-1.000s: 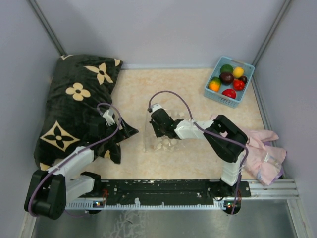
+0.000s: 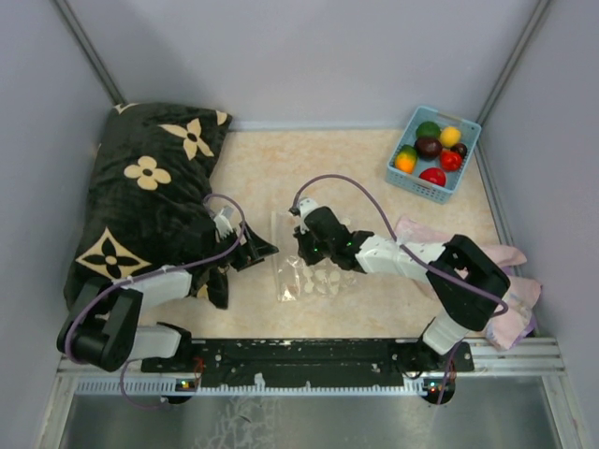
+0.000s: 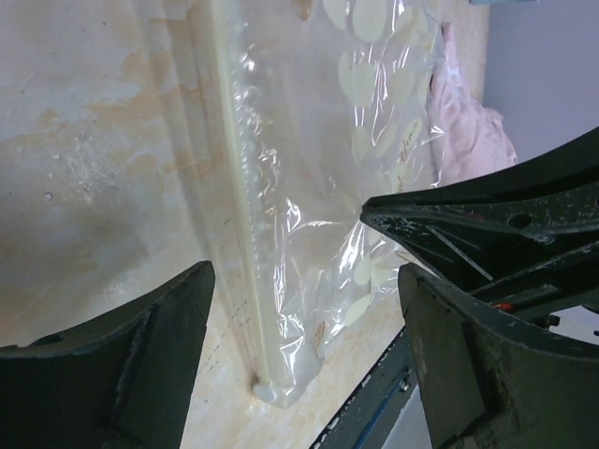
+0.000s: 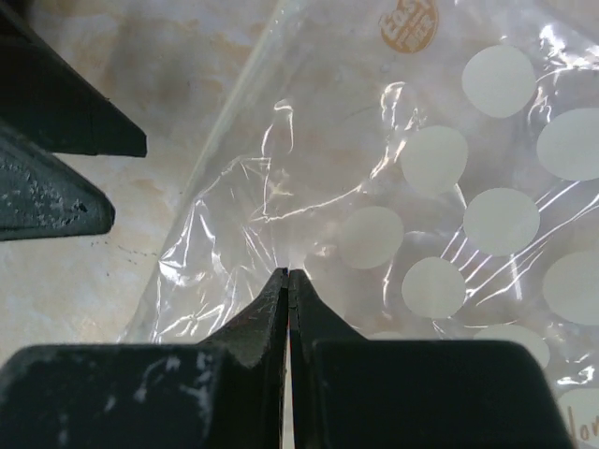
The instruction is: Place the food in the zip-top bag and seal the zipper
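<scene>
A clear zip top bag (image 2: 292, 279) with pale dots lies flat on the table, its zipper strip (image 3: 245, 224) along the left side. In the right wrist view, my right gripper is shut over the dotted bag (image 4: 435, 159); I cannot tell whether it pinches any film. My left gripper stands partly open left of the bag in the top view, nothing held between its fingers. Food pieces, such as a yellow one (image 2: 449, 137), a red one (image 2: 450, 161) and an orange one (image 2: 405, 163), sit in the blue basket (image 2: 421, 189).
A black floral cushion (image 2: 140, 201) fills the left side, close to my left arm. Pink cloth (image 2: 510, 304) lies at the right, beside the right arm. Bare table (image 2: 309, 154) stretches behind the bag.
My left gripper has moved right, toward the bag's zipper edge. The right gripper has shifted slightly right and forward, toward the table's near edge. The bag has shifted slightly and spreads nearer the front.
</scene>
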